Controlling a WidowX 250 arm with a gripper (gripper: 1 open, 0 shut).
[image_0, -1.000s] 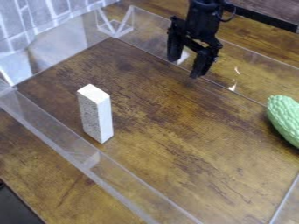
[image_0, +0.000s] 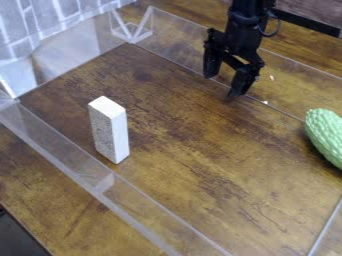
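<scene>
The black robot gripper (image_0: 227, 70) hangs from its arm at the top centre, low over the wooden floor near the back clear wall. Its dark fingers point down, open, with nothing between them. A white speckled upright block (image_0: 110, 129) stands on the left half of the floor. A green bumpy object (image_0: 323, 135), like a bitter melon, lies at the right edge, partly out of frame.
Clear plastic walls (image_0: 80, 182) border the wooden work area (image_0: 201, 180). The middle and front of the floor are bare. A white tiled surface (image_0: 47, 30) lies beyond the top left.
The gripper has moved slightly down, and the white bit seen behind it earlier is now mostly hidden. The block and green object have not moved.
</scene>
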